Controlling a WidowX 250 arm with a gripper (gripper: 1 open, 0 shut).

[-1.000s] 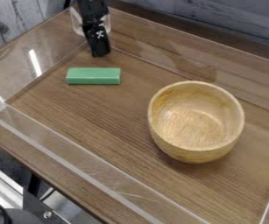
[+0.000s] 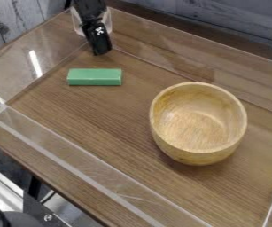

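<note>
A green rectangular block lies on the wooden table left of centre. A round cream bowl stands to its right. At the back, behind the block, is my black-and-white gripper. A dark shape at the lower left edge looks like part of the robot, but I cannot make out its fingertips or state.
The table's left edge shows with clear tape or plastic strips along it. A wall borders the back. The middle and front of the table are clear.
A dark shape was already in view at the lower left edge. The block and bowl have not moved.
</note>
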